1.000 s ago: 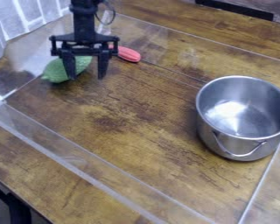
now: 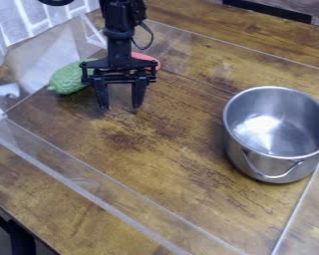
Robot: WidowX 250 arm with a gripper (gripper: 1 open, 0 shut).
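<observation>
My black gripper (image 2: 120, 96) is low over the wooden table at the upper left, its fingers pointing down and apart, with nothing visible between them. Behind it and to the left lies a green object (image 2: 65, 79), partly hidden by the gripper. A pink-red object (image 2: 147, 59) lies just behind, also partly covered. A large steel pot (image 2: 271, 134) with a handle stands at the right.
Clear low walls or strips edge the work area on the left, front and right. The middle and front of the wooden table (image 2: 149, 169) are bare.
My gripper has come forward and down and moved to the right, now covering more of the pink-red object. The pot has stayed put.
</observation>
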